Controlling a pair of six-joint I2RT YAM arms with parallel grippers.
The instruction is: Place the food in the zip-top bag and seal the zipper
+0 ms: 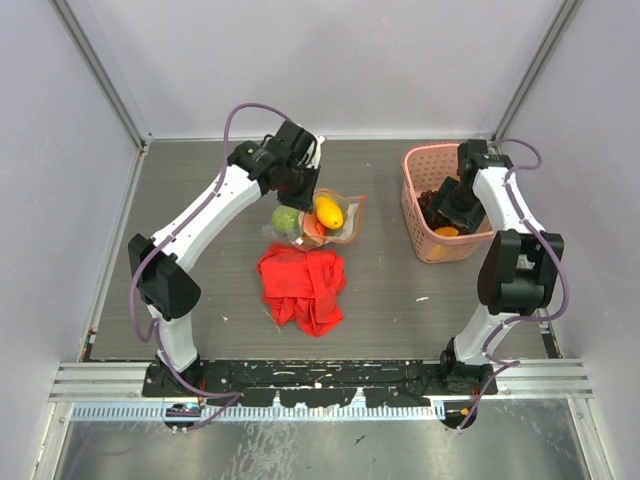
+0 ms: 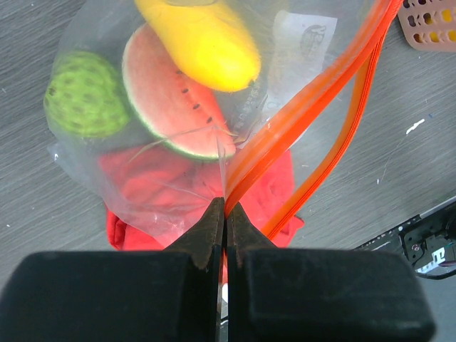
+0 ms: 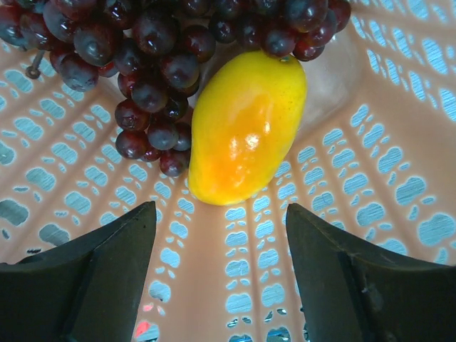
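Observation:
My left gripper is shut on the orange-zippered edge of the clear bag, which holds a yellow mango, a watermelon slice and a green fruit. My right gripper is down inside the pink basket, its fingers apart with nothing between them, just short of a yellow mango lying beside dark grapes.
A crumpled red cloth lies on the table in front of the bag. The table is bare between the cloth and the basket, and to the left.

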